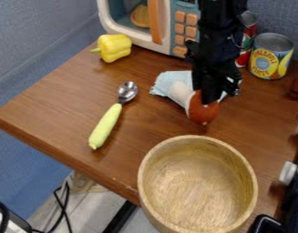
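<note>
The black gripper (212, 89) is low over the centre-right of the table, at an orange-red object with a pale top (202, 110), perhaps a bottle, that lies on a light blue cloth (170, 83). The gripper hides part of both, and whether its fingers are shut on the object cannot be made out. A wooden bowl (198, 187) stands at the front right. A spoon with a pale yellow-green handle (107, 122) lies to the left.
A yellow pepper (112, 47) lies at the back left, beside a toy microwave (151, 27). Cans (271, 58) and a small dark red bottle (296, 87) stand at the right. The left corner of the table is clear.
</note>
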